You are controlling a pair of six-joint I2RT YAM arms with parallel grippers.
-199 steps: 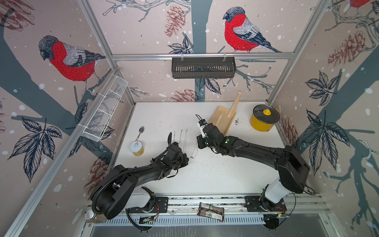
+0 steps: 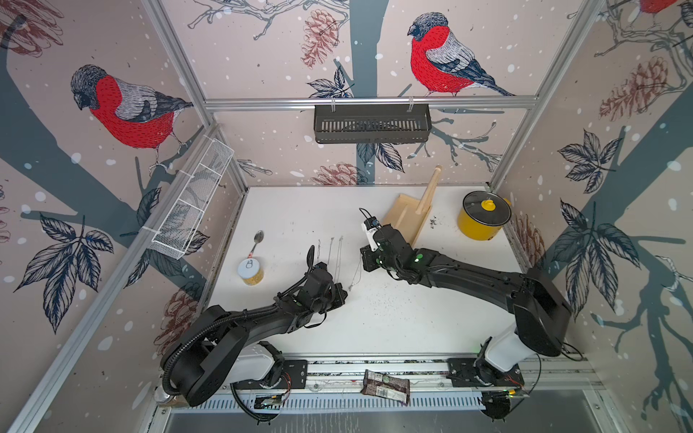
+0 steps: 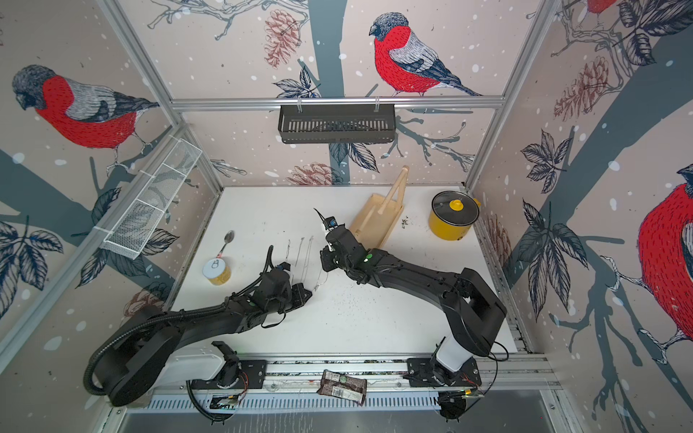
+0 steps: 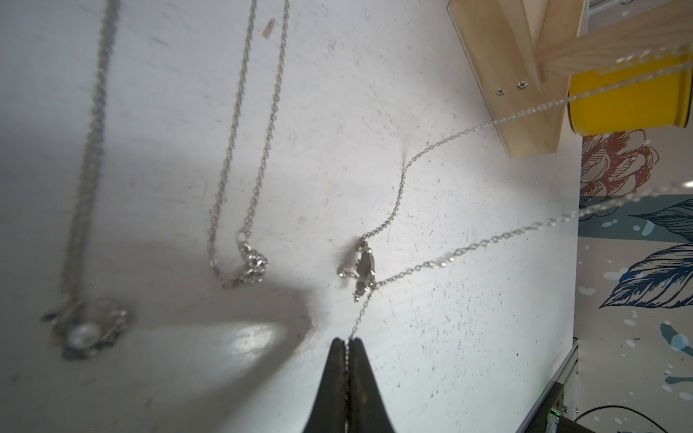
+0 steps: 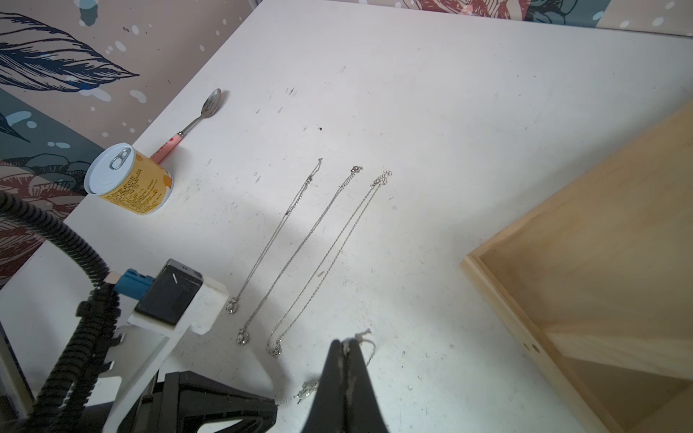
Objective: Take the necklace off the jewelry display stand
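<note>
A silver necklace with a leaf-like pendant (image 4: pixel 364 268) is stretched between my grippers. My left gripper is shut on a thin stretch of its chain, just in front of the pendant. My right gripper is shut, with chain at its fingertips and running down toward the left gripper. Three other necklaces lie in a row on the white table, seen in the right wrist view: a left one (image 5: pixel 263 252), a middle one (image 5: pixel 296 252) and a right one (image 5: pixel 325 278). The wooden display stand (image 2: pixel 404 216) stands behind my right gripper.
A can (image 5: pixel 133 184) and a spoon (image 5: pixel 210 104) lie at the table's left. A yellow pot (image 2: pixel 480 223) stands at the back right. The back left and front middle of the table (image 2: pixel 382 324) are clear.
Both arms have shifted slightly over the last second, the left one a little toward the front. Little else differs.
</note>
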